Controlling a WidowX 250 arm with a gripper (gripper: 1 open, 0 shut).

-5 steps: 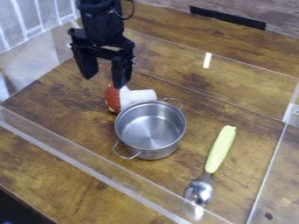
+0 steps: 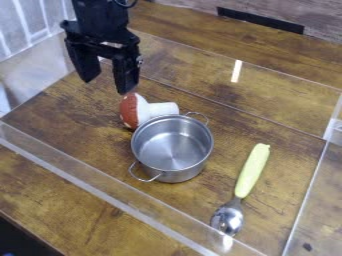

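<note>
My black gripper point(image 2: 103, 69) hangs over the upper left of the table, open, its fingers pointing down, above and left of a red and white object point(image 2: 147, 112) lying on its side. Just in front of that object stands a steel pot point(image 2: 170, 150) with two wire handles. A spoon with a pale yellow handle point(image 2: 250, 168) lies at the lower right, its metal bowl point(image 2: 229, 217) toward the front.
The wooden table point(image 2: 74, 190) is bare at the lower left and across the upper right, apart from a small white strip point(image 2: 235, 71). Clear panel edges run along the left and right sides.
Over the last second my gripper has risen and moved to the left, away from the red and white object. The pot, the object and the spoon have not visibly moved.
</note>
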